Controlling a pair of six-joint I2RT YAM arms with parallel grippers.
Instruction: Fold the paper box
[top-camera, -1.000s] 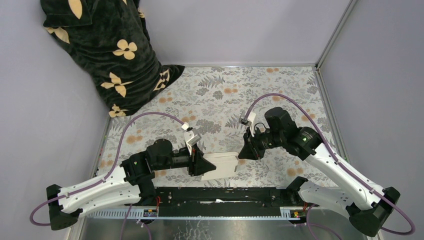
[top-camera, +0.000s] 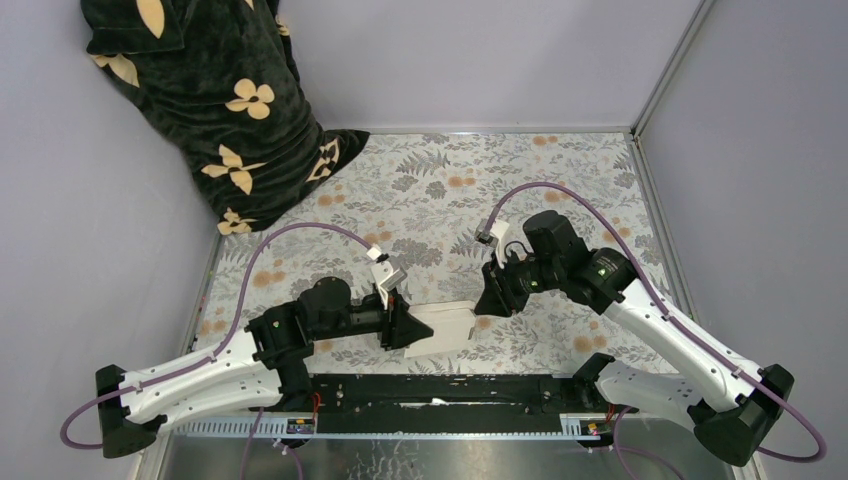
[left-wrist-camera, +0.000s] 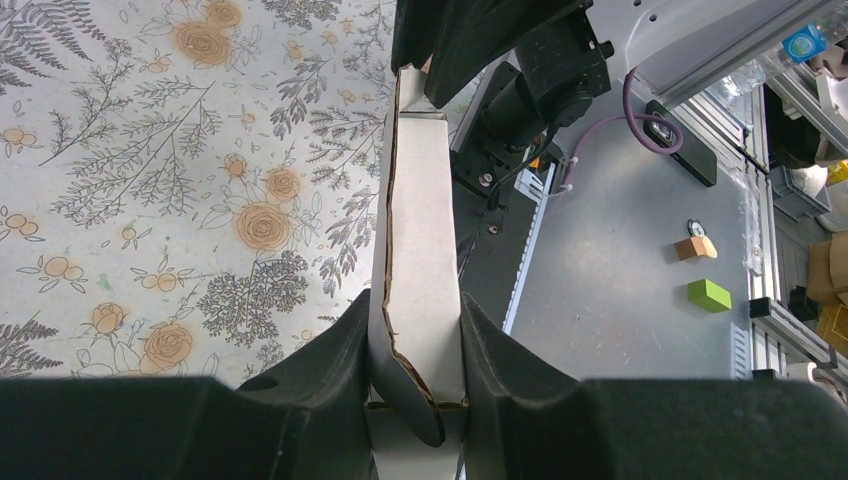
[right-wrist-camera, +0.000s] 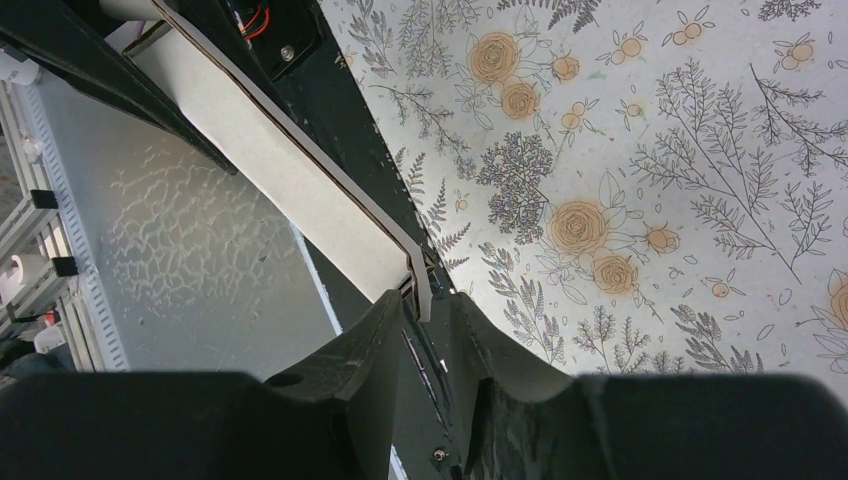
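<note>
The white paper box (top-camera: 438, 332) is held upright near the table's front edge. My left gripper (top-camera: 398, 325) is shut on its left end; in the left wrist view the box (left-wrist-camera: 425, 230) stands between the fingers of that gripper. My right gripper (top-camera: 490, 300) is at the box's right end. In the right wrist view its fingertips (right-wrist-camera: 422, 305) are a little apart, beside the bent end flap of the box (right-wrist-camera: 280, 180); whether they touch the flap is hard to tell.
The floral table mat (top-camera: 530, 170) is clear behind the arms. A dark flowered cloth (top-camera: 230, 110) lies at the back left. The black front edge (top-camera: 360, 395) is just below the box.
Both grippers and the box have shifted slightly upward in the top view since a second ago. Little differs from a second ago.
</note>
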